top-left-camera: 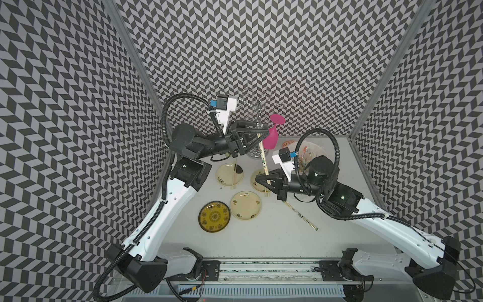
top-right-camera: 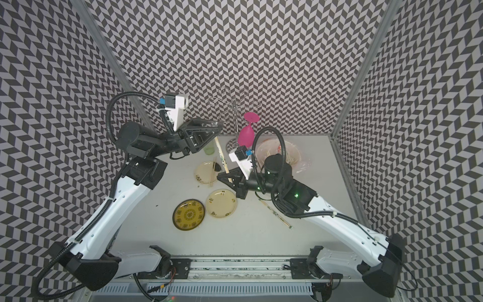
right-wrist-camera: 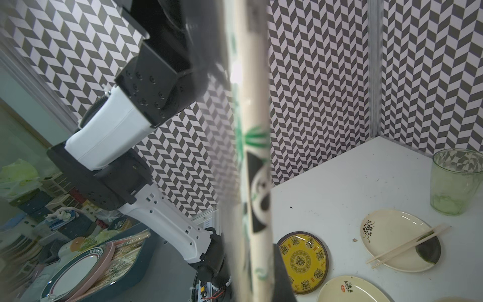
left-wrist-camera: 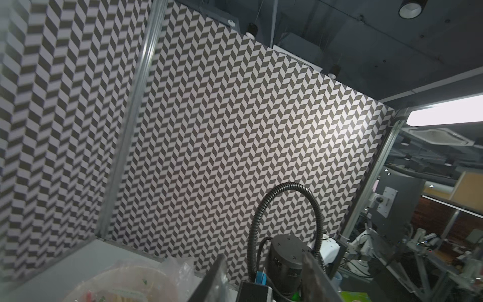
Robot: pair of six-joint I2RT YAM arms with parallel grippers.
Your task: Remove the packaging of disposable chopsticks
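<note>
A long panda-printed chopstick packet stands tilted between my two grippers, filling the middle of the right wrist view, its clear wrapper beside the pale sticks. My left gripper is at its upper end; whether its fingers still pinch the packet I cannot tell. My right gripper is shut at the lower end, against the packet. A second packet lies on the table at right, and two bare chopsticks lie across a cream plate.
Cream plates and a yellow plate occupy the middle left. A green glass, a pink goblet hanging upside down on a metal stand, and a bowl with plastic wrapping are at the back. The front table is clear.
</note>
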